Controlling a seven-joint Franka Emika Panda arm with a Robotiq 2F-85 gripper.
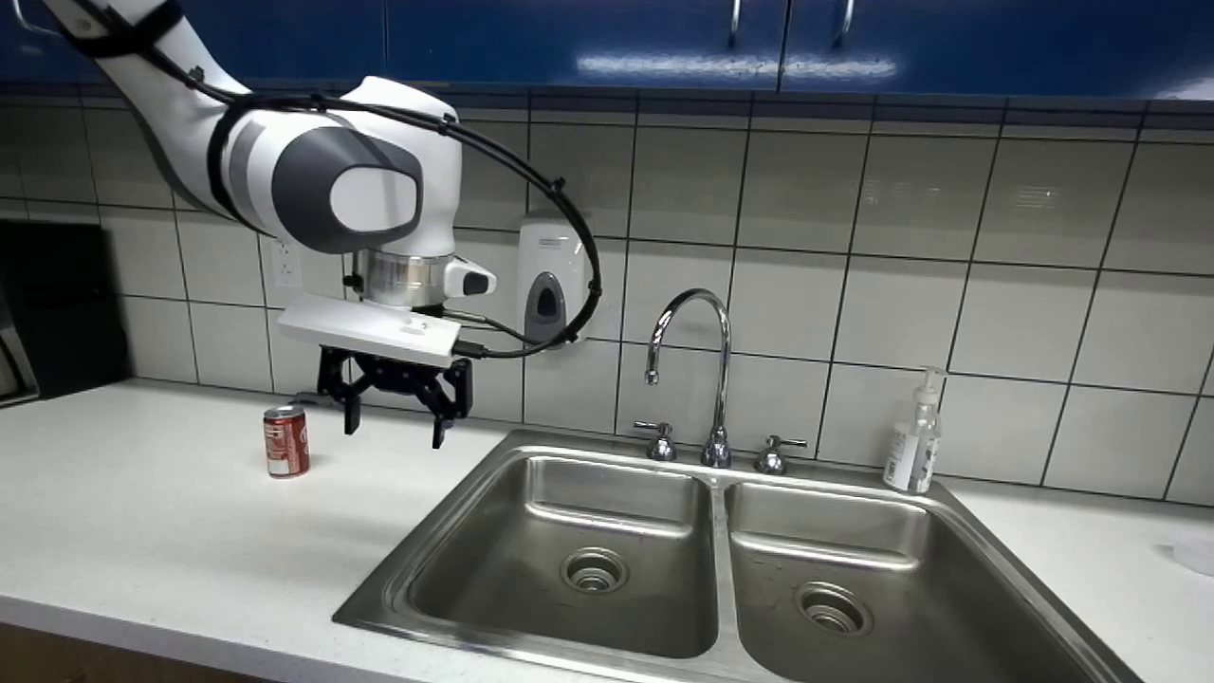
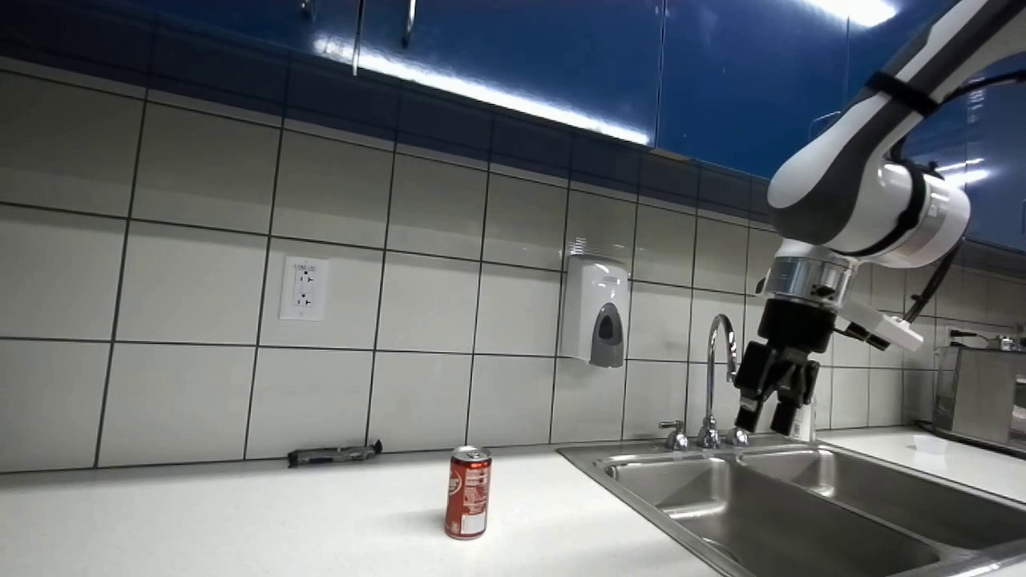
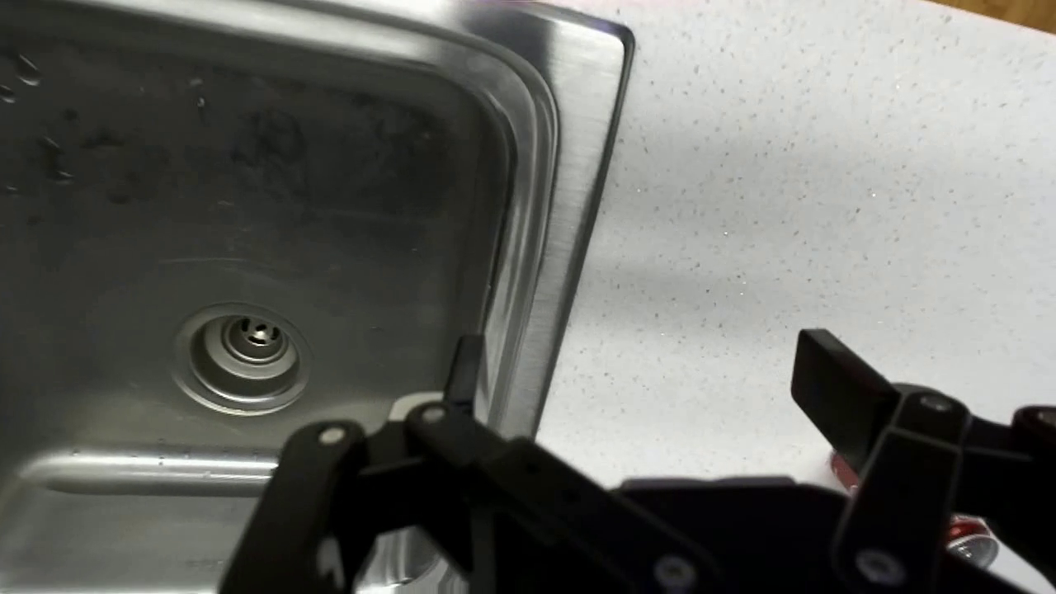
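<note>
A red soda can stands upright on the white counter, left of the sink. Two bits of its red side and its silver lid peek out behind a finger at the lower right of the wrist view. My black gripper is open in the air above the counter, to the can's right in the first exterior view. Seen from the second exterior view, the gripper appears in front of the tap, well apart from the can. Nothing lies between its spread fingers.
The steel double sink takes up the right side, with a tall tap behind it. A soap bottle stands at its back right corner. A dispenser hangs on the wall. A dark flat object lies by the wall; the counter's front left is clear.
</note>
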